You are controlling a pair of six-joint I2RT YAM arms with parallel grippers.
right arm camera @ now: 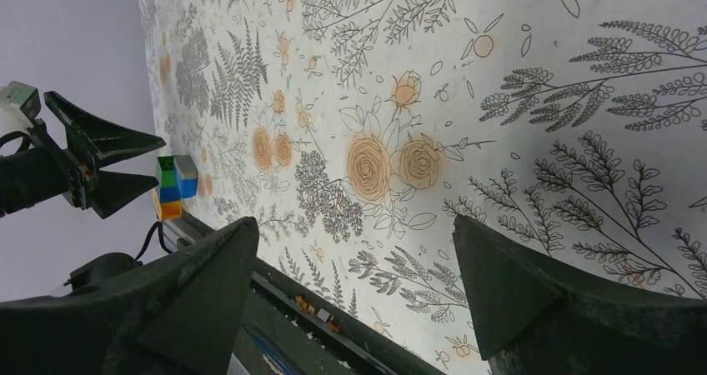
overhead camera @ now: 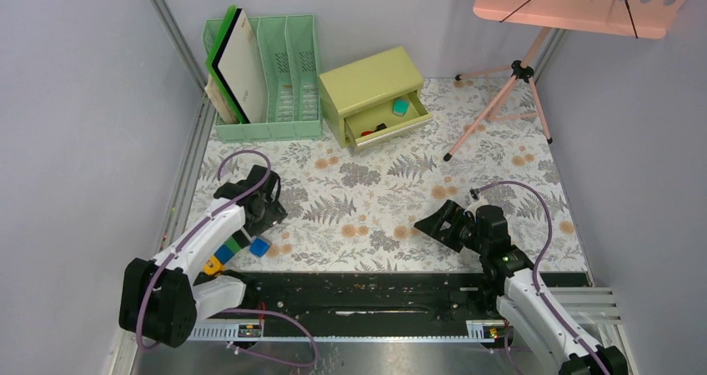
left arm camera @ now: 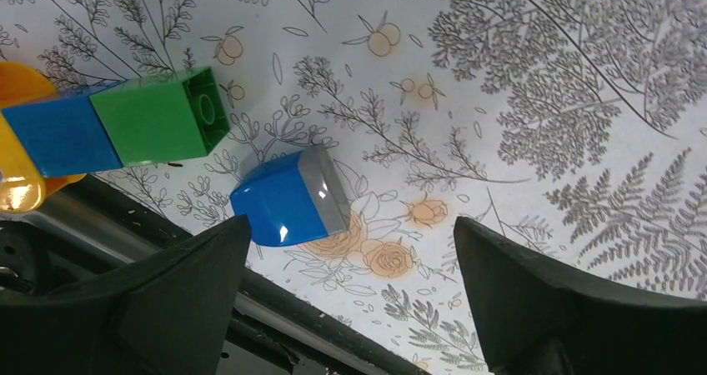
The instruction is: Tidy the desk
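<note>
A small blue box with a grey end (left arm camera: pixel 283 200) lies on the patterned desk by its front edge. My left gripper is open above it, and the box shows between the fingers, nearer the left one, with nothing gripped. To its left, a green block (left arm camera: pixel 158 117), a blue block (left arm camera: pixel 71 133) and a yellow piece (left arm camera: pixel 21 162) lie end to end. My right gripper stands open over bare desk with nothing between its fingers. At the back, the drawer (overhead camera: pixel 413 122) of the olive cabinet (overhead camera: pixel 367 83) is pulled out, holding a teal item (overhead camera: pixel 400 107) and small red and black things.
A green file rack (overhead camera: pixel 298 131) at the back left holds a white board with a green edge (overhead camera: pixel 248 71). The pink stand (overhead camera: pixel 534 25) has its legs on the back right of the desk. The middle of the desk is clear.
</note>
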